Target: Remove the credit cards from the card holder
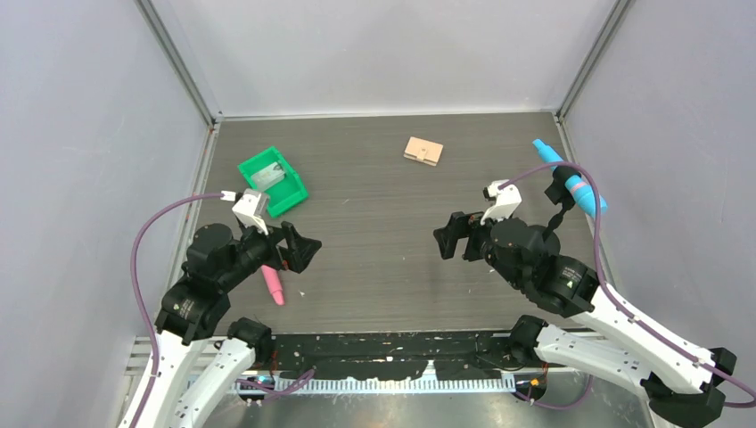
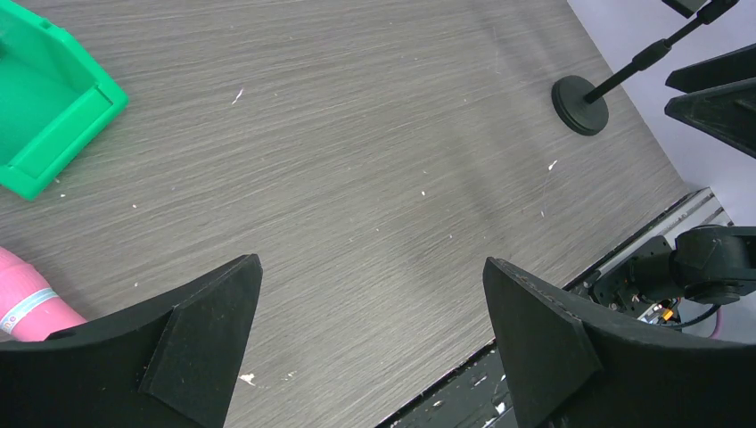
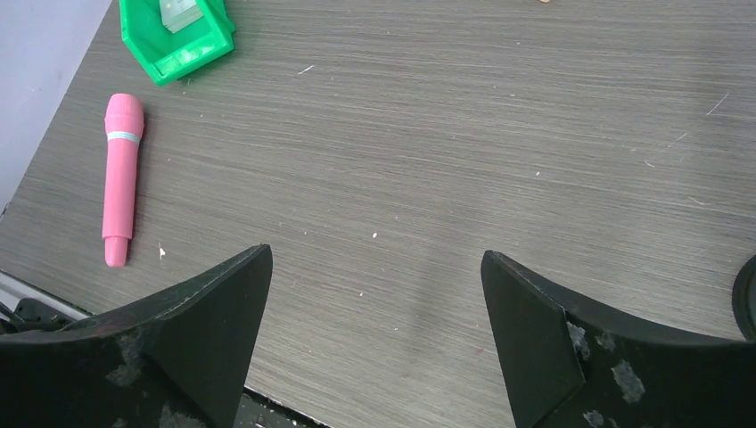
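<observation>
A small tan card holder [image 1: 423, 151] lies closed on the far part of the table, a little right of centre, with a flap and clasp on its near side. No cards can be made out from here. My left gripper [image 1: 303, 249] hovers at the left of the table, open and empty, its fingers [image 2: 209, 330] wide apart. On the right, my right gripper [image 1: 453, 239] is also open with only bare table showing between its fingers. Both are well short of the holder, nearer the table's front. Just a sliver of the holder [image 3: 545, 1] peeks in at the right wrist view's top edge.
A green tray [image 1: 299, 193] with a clear item inside sits at the left. Near it lies a pink microphone-shaped object [image 3: 121, 183]. A blue one [image 1: 579, 185] is by the right wall, held in the clip of a black stand [image 2: 581, 105]. The table's middle is free.
</observation>
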